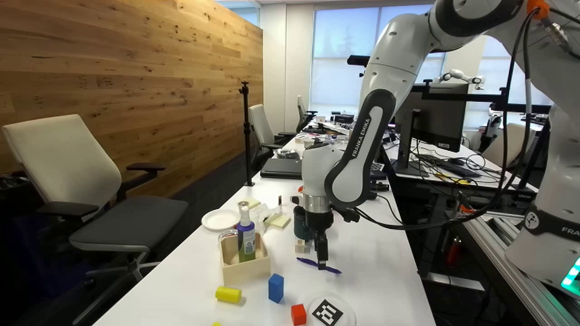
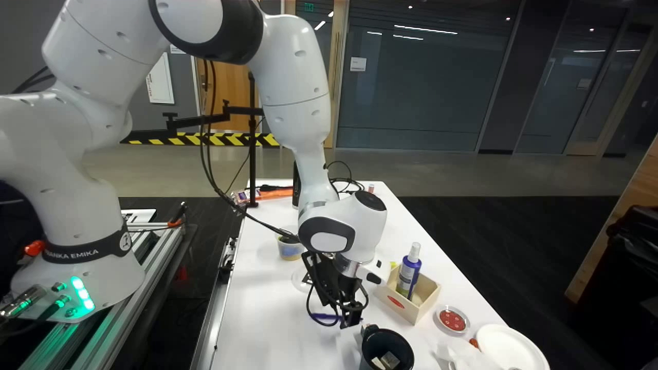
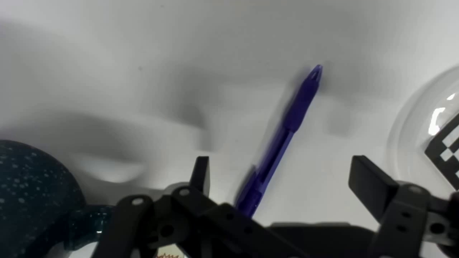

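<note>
A purple pen [image 3: 279, 142] lies on the white table, slanting between the two spread fingers of my gripper in the wrist view. Its lower end runs out of sight behind the gripper body. My gripper is open and holds nothing. From exterior view 1, the gripper [image 1: 321, 267] points down at the pen [image 1: 310, 262], its fingertips low over or beside it; the exact height is hard to judge. Part of the pen [image 2: 327, 316] shows behind the gripper [image 2: 348, 324] in exterior view 2.
A dark speckled mug [image 3: 34, 193] stands close to one finger, with small wooden blocks [image 1: 300, 247] nearby. A clear round lid with a marker [image 3: 413, 129] lies on the other side. The wooden box [image 1: 247, 271] holds a spray bottle [image 1: 246, 236]. Blue [image 1: 275, 288] and red [image 1: 298, 314] blocks sit nearer the camera.
</note>
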